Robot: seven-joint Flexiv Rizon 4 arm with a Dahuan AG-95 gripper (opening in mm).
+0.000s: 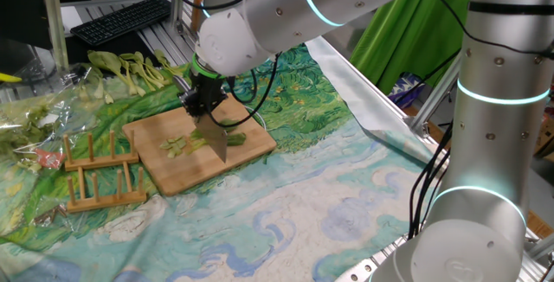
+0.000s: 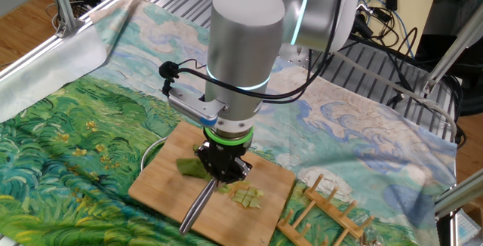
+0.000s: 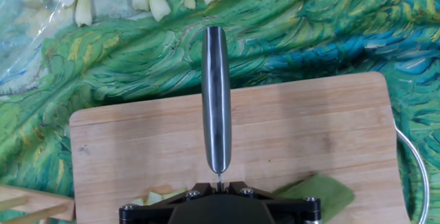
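My gripper [image 1: 206, 107] is shut on a knife [image 3: 217, 100]. In the wrist view its steel handle points away from my fingers, out over the board. The wide blade [image 1: 213, 140] hangs down over the cutting board [image 1: 177, 175] in exterior view 1. Whether its edge touches the wood I cannot tell. On one side of the knife lie small cut pieces of green vegetable [image 2: 246, 196]. A longer uncut green piece [image 3: 317, 195] lies on the other side, partly hidden behind my gripper in the wrist view.
A wooden peg rack [image 1: 104, 175] stands close beside the board. Leafy green stalks [image 1: 130, 67] lie behind it, and a clear plastic bag with greens [image 1: 35, 126] is at the left. The painted cloth [image 1: 286, 221] in front is clear.
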